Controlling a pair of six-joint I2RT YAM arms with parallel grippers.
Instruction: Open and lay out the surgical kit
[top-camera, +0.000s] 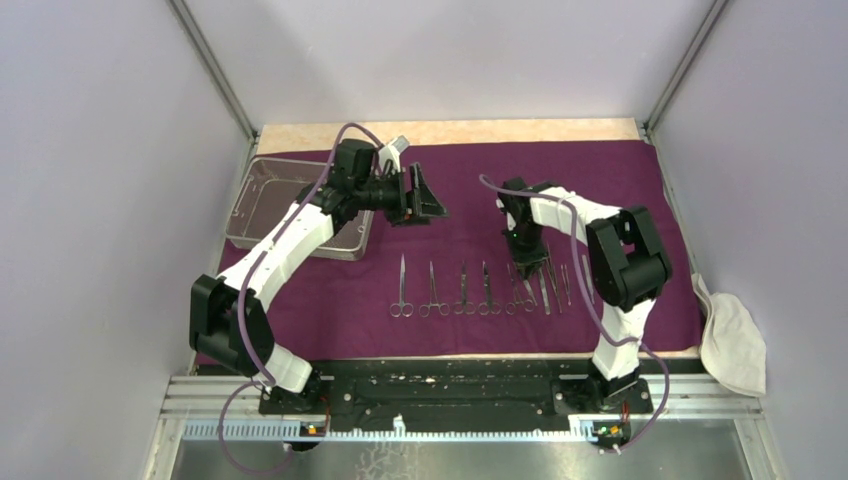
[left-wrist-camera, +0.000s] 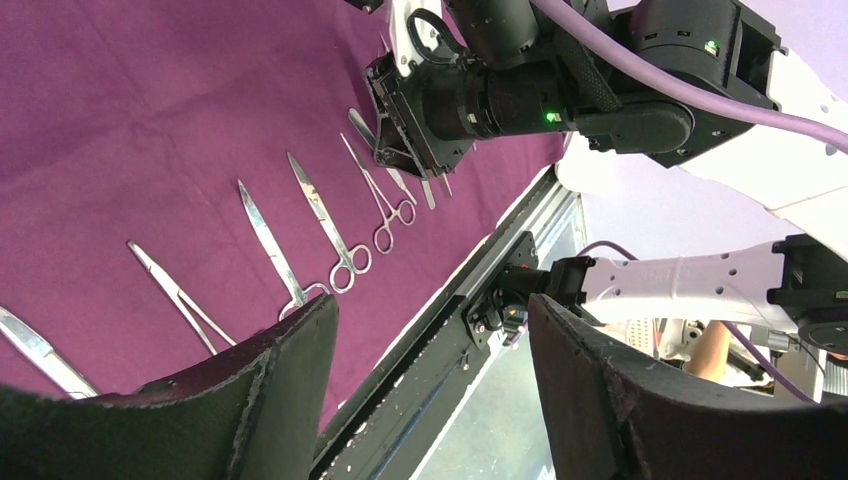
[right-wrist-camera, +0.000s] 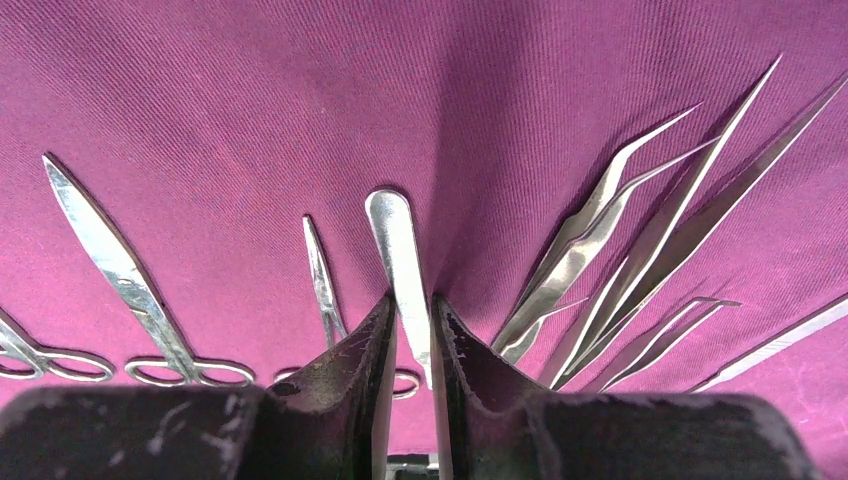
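A row of steel instruments lies on the purple cloth (top-camera: 460, 200): several scissors-like tools (top-camera: 402, 290) at the left, tweezers (right-wrist-camera: 575, 250) and slimmer tools at the right. My left gripper (top-camera: 420, 205) hangs open over the cloth beside the metal tray (top-camera: 250, 200); its fingers frame the bottom of the left wrist view, empty. My right gripper is low among the instruments, its fingertips either side of a flat steel tool (right-wrist-camera: 398, 235); whether they grip it is hard to tell.
A folded white cloth (top-camera: 730, 340) lies beyond the right edge of the purple cloth. The back middle of the cloth is clear. Walls surround the table at the sides and back.
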